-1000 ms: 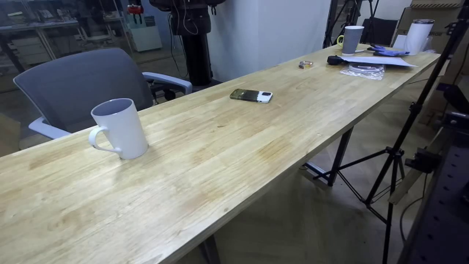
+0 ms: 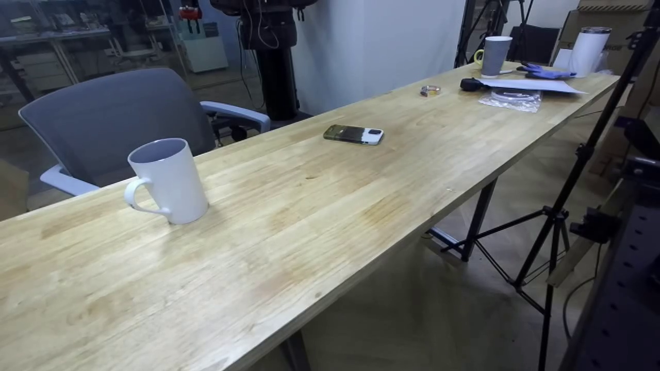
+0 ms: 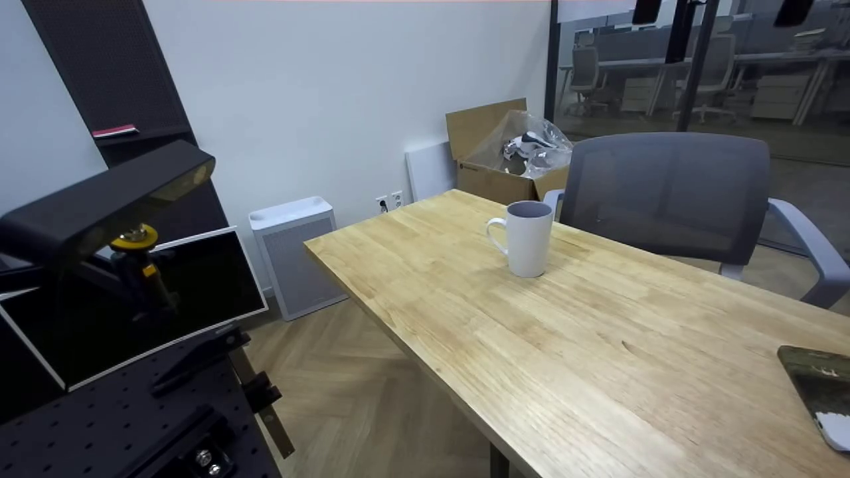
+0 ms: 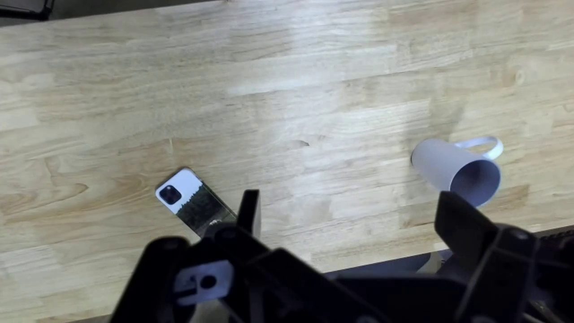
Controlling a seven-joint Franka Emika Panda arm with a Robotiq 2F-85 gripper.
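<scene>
A white mug (image 2: pixel 170 182) with a grey inside stands upright on the wooden table (image 2: pixel 297 210), its handle (image 2: pixel 137 199) facing left in the first exterior view. The same mug (image 3: pixel 528 239) stands near the chair side in the second exterior view. A phone (image 2: pixel 353 134) with a white and dark green back lies flat, well apart from the mug. From the wrist view, my gripper is open above the table, its fingers wide apart with only tabletop and the table edge seen between them. The phone (image 4: pixel 193 202) appears beside the left finger, the mug (image 4: pixel 457 169) beyond the right fingertip.
At the table's far end are a grey cup (image 2: pixel 496 56), a white tumbler (image 2: pixel 588 52), blue gloves (image 2: pixel 544 72), paper (image 2: pixel 535 85) and a plastic bag (image 2: pixel 512 99). A small ring-shaped object (image 2: pixel 430 90) lies nearer. An office chair (image 3: pixel 667 195) borders the table. Between mug and phone the tabletop is clear.
</scene>
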